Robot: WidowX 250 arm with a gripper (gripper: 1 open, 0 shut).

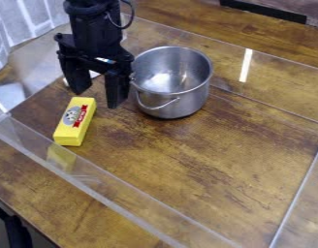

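My black gripper (97,77) hangs at the upper left with its fingers pointing down and apart, open, left of the steel pot (177,92). A yellow box (74,123) with a small printed picture lies on the wooden table below and left of it, clear of the fingers. The pot has a wire handle on its near side.
Clear plastic walls (116,199) run along the front left and the right edge. The wooden table (239,165) is bare to the right and in front of the pot. A small white item behind my gripper is mostly hidden.
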